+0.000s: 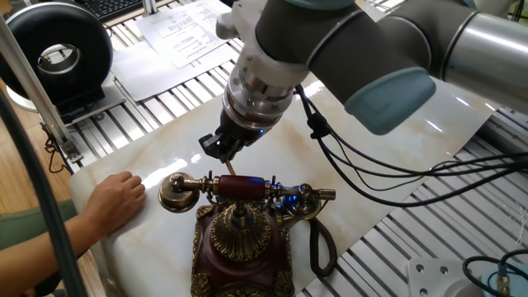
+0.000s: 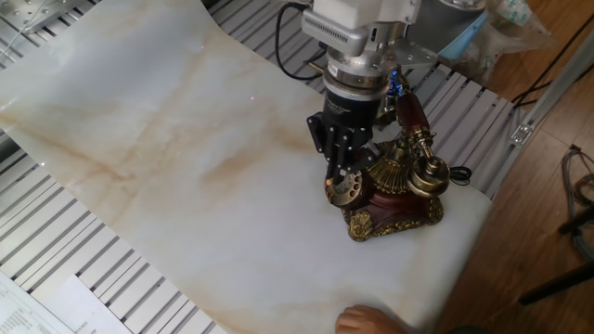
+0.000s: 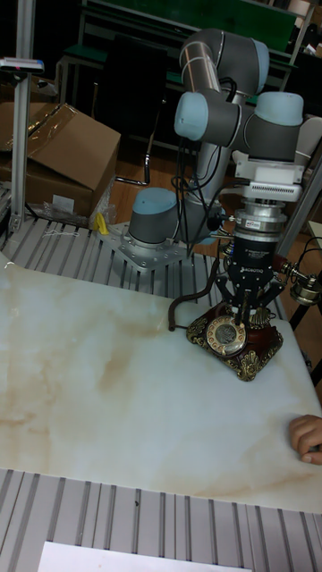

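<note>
An ornate dark-red and brass rotary telephone [image 1: 239, 247] stands upright on the marble-look sheet. Its handset [image 1: 241, 187] rests across the cradle. My gripper [image 2: 336, 176] points down at the dial side, its fingers together around a thin tan stick [image 1: 231, 167]. The stick's tip reaches down to the round dial [image 2: 347, 191] in exterior view 2; whether it touches or sits in a finger hole cannot be told. In exterior view 3 the fingers hang just over the dial [image 3: 226, 334], hiding part of the phone body.
A person's hand [image 1: 118, 200] rests on the sheet beside the phone. The phone's dark cord [image 3: 197, 298] loops toward the arm base. Much of the marble-look sheet [image 3: 105, 382] is bare. Papers [image 1: 177, 41] and a black ring-shaped device [image 1: 58, 49] lie beyond it.
</note>
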